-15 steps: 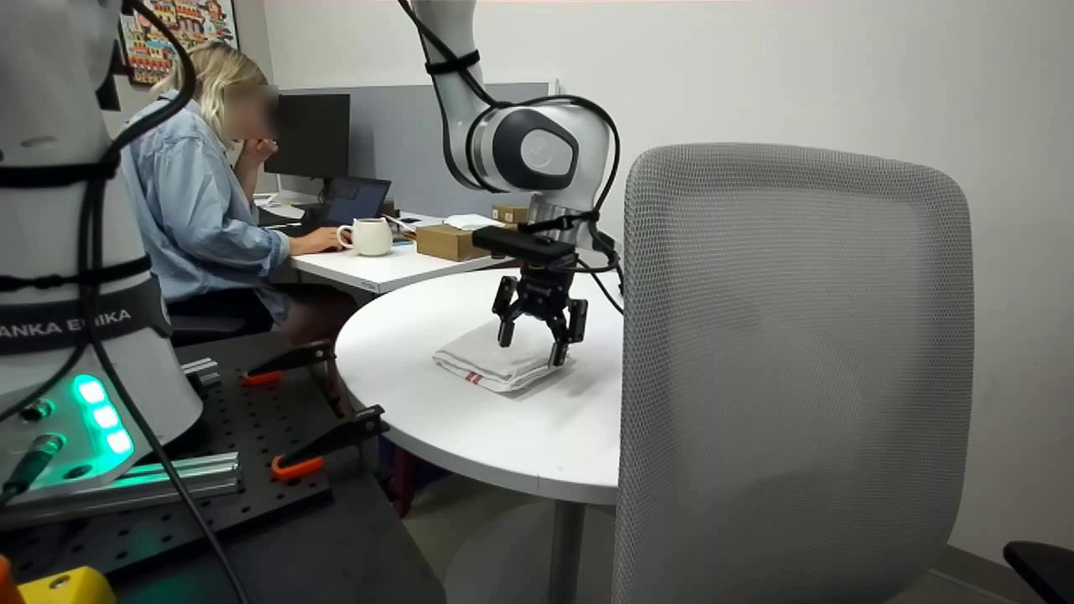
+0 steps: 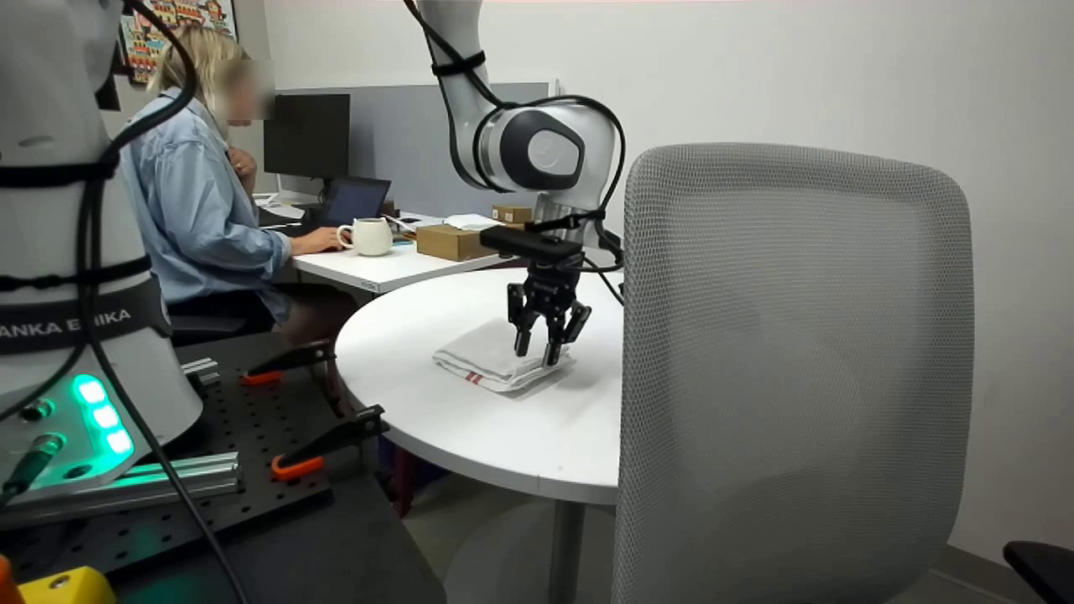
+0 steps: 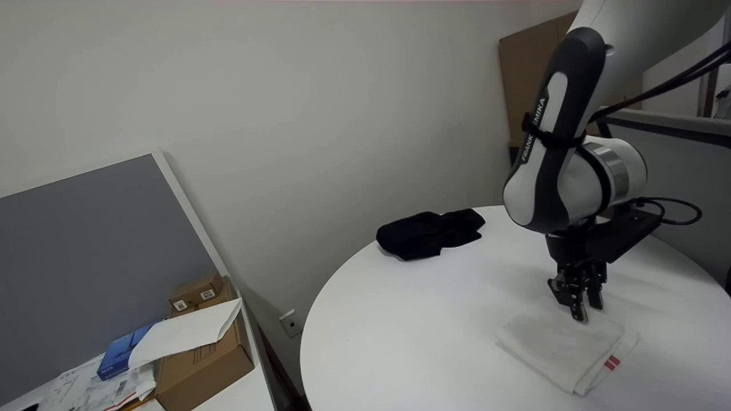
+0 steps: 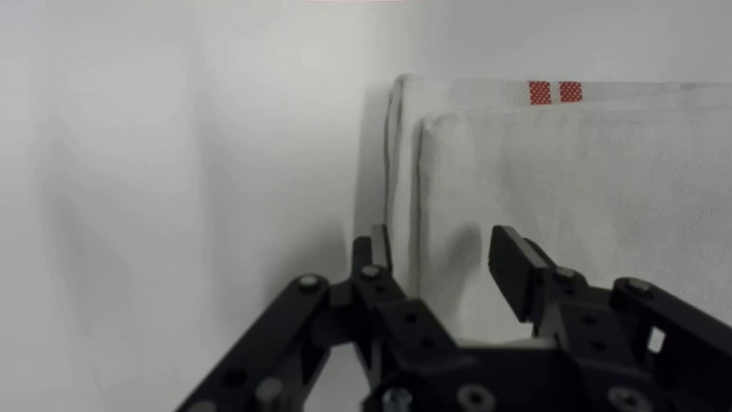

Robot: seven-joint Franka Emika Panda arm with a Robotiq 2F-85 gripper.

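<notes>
A folded white cloth (image 2: 490, 356) with red stripes lies flat on the round white table (image 3: 384, 329). My gripper (image 2: 538, 354) points down at the edge of the cloth farthest from the robot base. In the wrist view the gripper straddles that folded edge: the left finger (image 4: 370, 254) is at the edge's outer side, the right finger (image 4: 518, 268) over the cloth's top. A gap shows between the fingers, with the layered edge of the cloth (image 4: 583, 178) visible in it. Whether the fingertips touch the cloth I cannot tell.
A black cloth-like item (image 3: 428, 234) lies at the table's far side. In exterior view 1 a grey mesh chair (image 2: 795, 362) hides the table's right part. A person (image 2: 206, 181) sits at the desk with a mug (image 2: 370, 236). Much of the tabletop is bare.
The gripper's fingers have come closer together, and the arm has shifted slightly to the right in exterior view 1. The cloth looks unmoved. The person's raised hand has lowered.
</notes>
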